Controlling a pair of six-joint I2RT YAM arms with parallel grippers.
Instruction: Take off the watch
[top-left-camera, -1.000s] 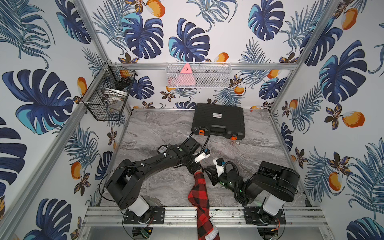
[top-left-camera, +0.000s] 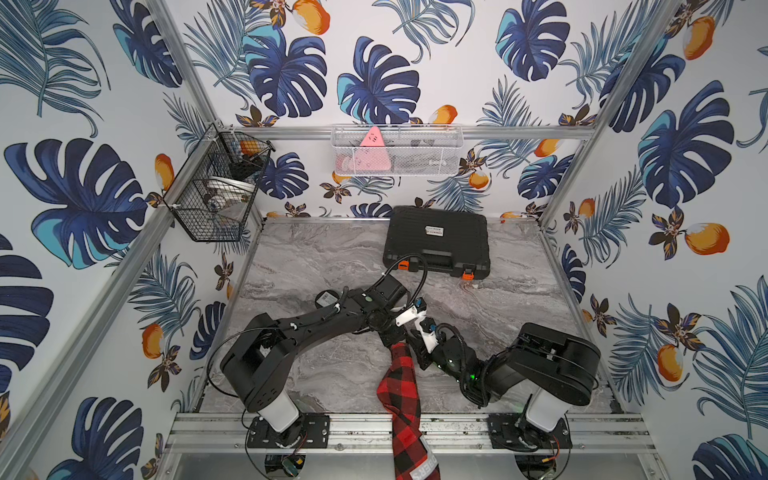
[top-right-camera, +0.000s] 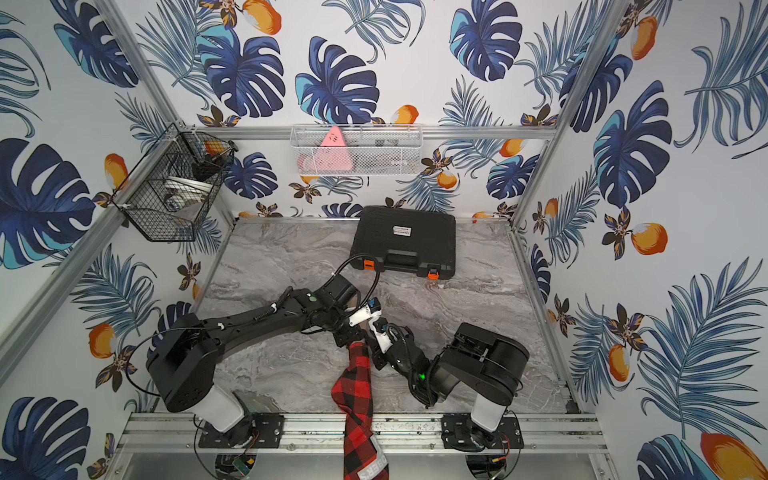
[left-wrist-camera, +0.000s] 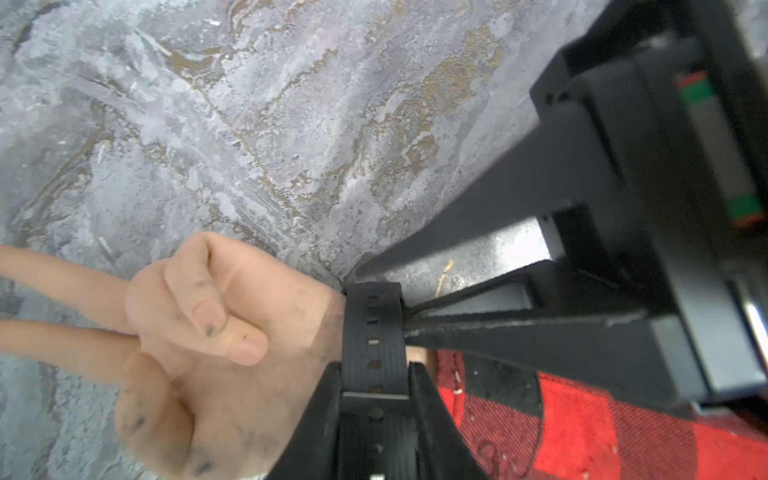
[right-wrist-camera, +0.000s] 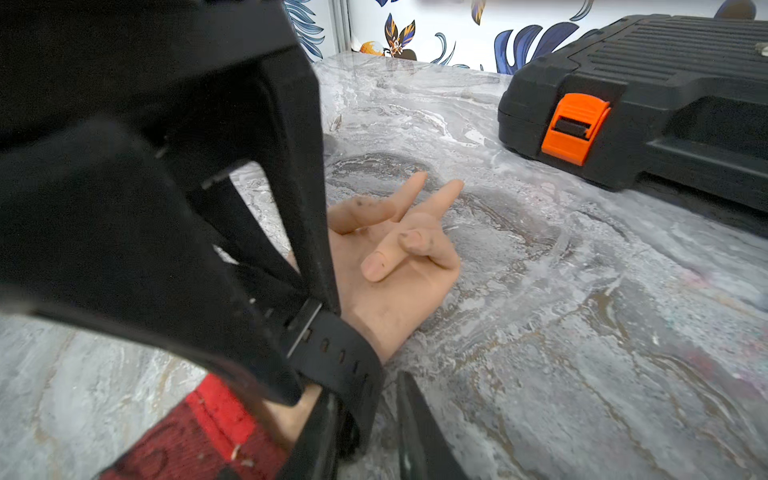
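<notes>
A prosthetic hand (left-wrist-camera: 224, 400) in a red-and-black plaid sleeve (top-left-camera: 404, 408) lies palm up, wearing a black watch strap (left-wrist-camera: 373, 336) with holes and a keeper. In the left wrist view my left gripper is shut on the strap from below. My right gripper's dark fingers reach the strap from the right. In the right wrist view my right gripper has its fingertips apart at the strap's near side, open, while my left gripper sits over the wrist. The watch face is hidden.
A black case with orange latches (top-left-camera: 436, 240) lies at the back. A black wire basket (top-left-camera: 216, 192) hangs on the left, a white mesh basket (top-left-camera: 416, 160) on the back rail. The marble table is clear either side of the arms, except for a small round black object behind my left arm.
My right gripper has moved back and inward to meet the left one at the wrist. My left arm has shifted slightly right.
</notes>
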